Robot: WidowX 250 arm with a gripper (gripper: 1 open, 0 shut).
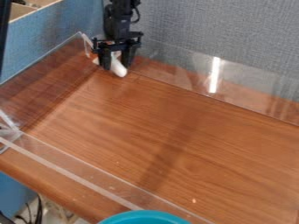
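My black gripper (118, 51) is down in the far left corner of the wooden work area, against the clear wall. A white elongated object (119, 68) lies between and just below its fingers, partly hidden by them. Whether the fingers grip it or stand around it I cannot tell.
Clear low walls border the wooden floor (176, 140), which is empty over its middle and right. A teal bowl rim (140, 217) shows at the bottom edge. A blue-sided box (35, 52) stands at the left.
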